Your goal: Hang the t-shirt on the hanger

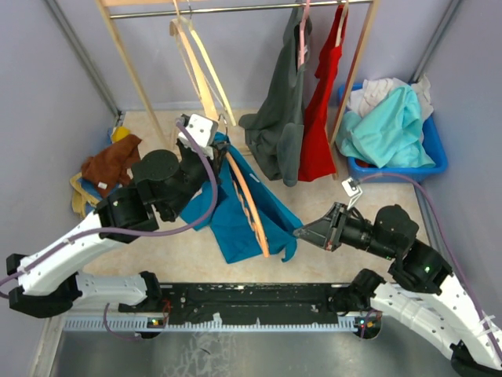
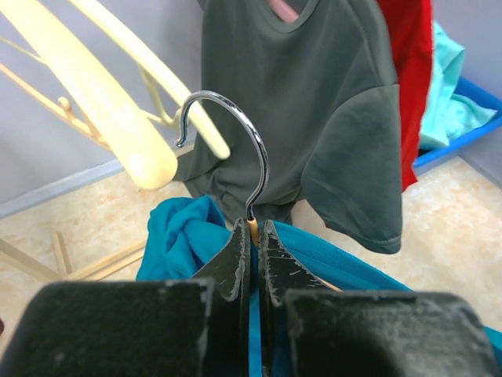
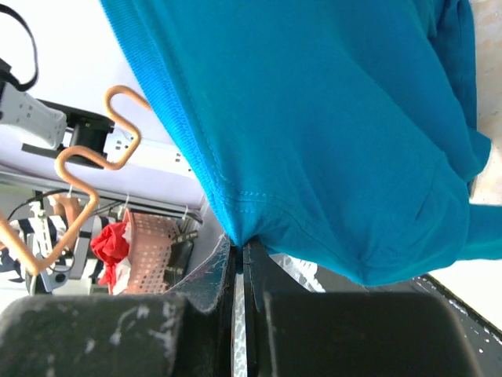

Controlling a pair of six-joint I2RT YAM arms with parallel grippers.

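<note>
In the top view a teal t-shirt [image 1: 235,243] hangs bunched between my two arms. My left gripper is shut at the neck of a wooden hanger, just below its metal hook [image 2: 252,133]; teal cloth lies around those fingers. The hanger's wooden bar [image 1: 247,200] slants down across the shirt, its low end free. In the right wrist view my right gripper is shut on a pinched edge of the t-shirt [image 3: 314,141], which stretches up from the fingertips. An orange wavy hanger arm [image 3: 86,173] shows left of the cloth there, apart from that gripper.
A rack rail [image 1: 235,9] carries pale empty hangers [image 1: 200,71], a grey garment [image 1: 278,110] and a red one [image 1: 321,102] behind the shirt. A blue basket [image 1: 443,157] of clothes stands right; brown cloth [image 1: 110,165] lies at left.
</note>
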